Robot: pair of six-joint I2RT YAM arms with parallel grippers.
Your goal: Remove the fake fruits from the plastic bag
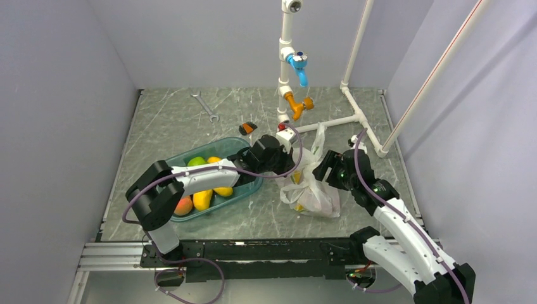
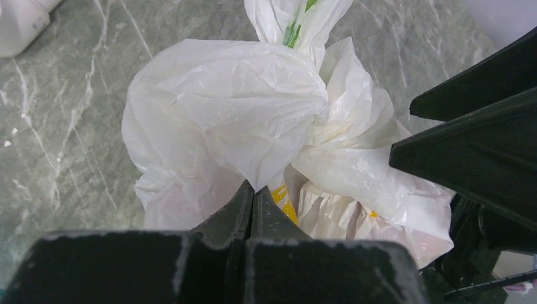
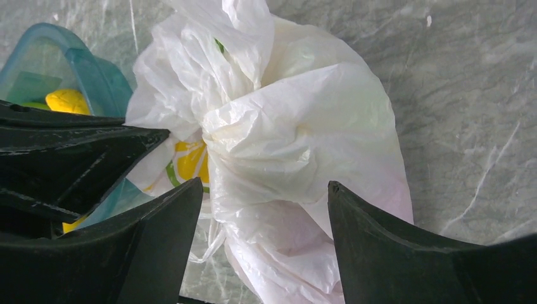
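The white plastic bag lies on the grey surface right of the teal tray, with a yellow and green print on it. My left gripper is shut at a fold of the bag; whether thin plastic is between its tips is unclear. My right gripper stands part open over the bag, both fingers low at the bottom of its own view, the bag visible between them. Its dark fingers also show at the right of the left wrist view.
The teal tray holds several fake fruits. A wrench, an orange-black object and white pipes with blue and orange taps stand or lie behind. The left rear surface is mostly clear.
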